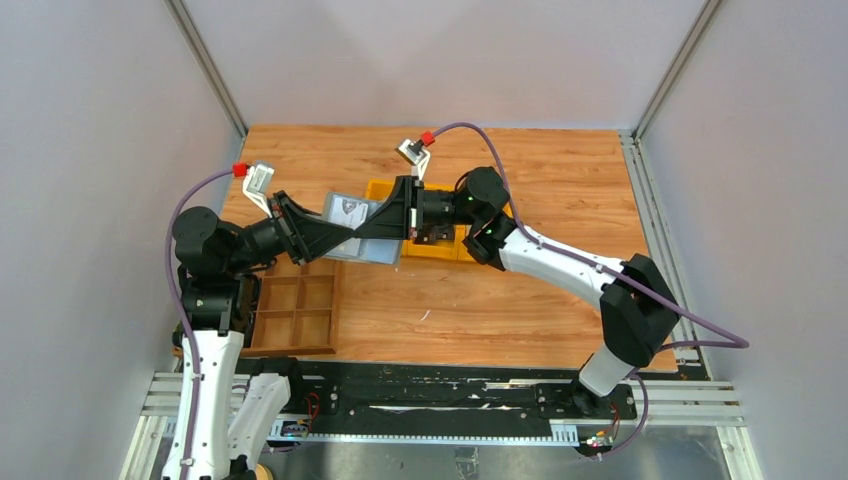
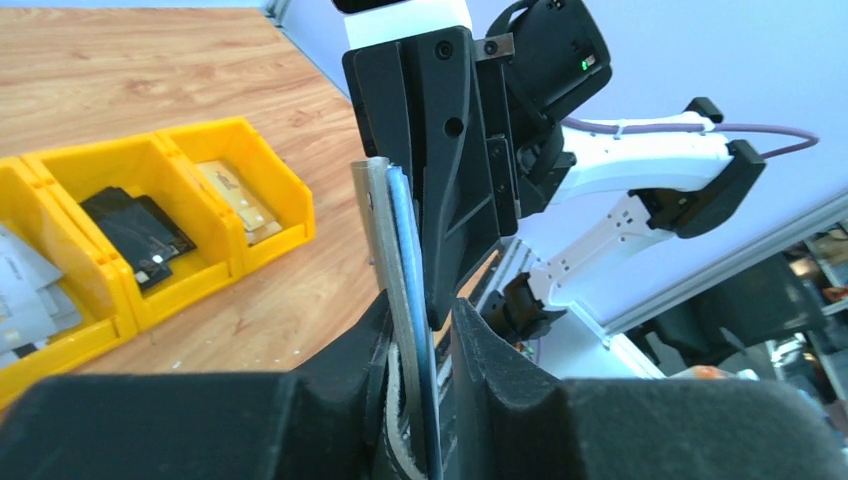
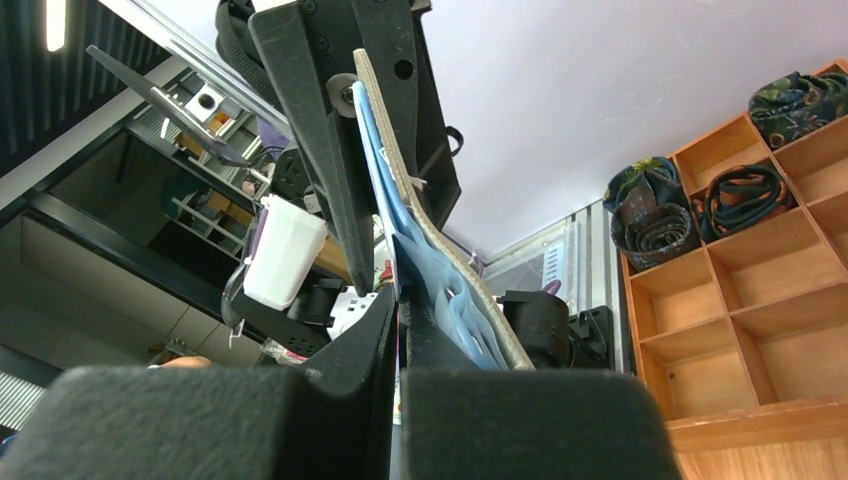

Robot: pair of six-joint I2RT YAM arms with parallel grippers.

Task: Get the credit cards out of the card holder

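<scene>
A pale blue-grey card holder (image 1: 378, 249) hangs in the air between my two arms, with a white card (image 1: 345, 210) visible on its face. In the left wrist view the holder (image 2: 408, 270) appears edge-on, between the fingers of my left gripper. My right gripper (image 1: 363, 232) lies across the holder's face from the right side. In the right wrist view its tips meet in front of the blue sleeves (image 3: 452, 290). Nothing clear shows between those tips, and whether a thin sleeve is pinched there is hidden.
Yellow bins (image 2: 200, 275) holding several cards stand on the table beneath the right arm. A wooden divided tray (image 1: 293, 352) sits at the left, with rolled dark cloths (image 3: 655, 235) in some compartments. The table's right half (image 1: 540, 310) is otherwise clear.
</scene>
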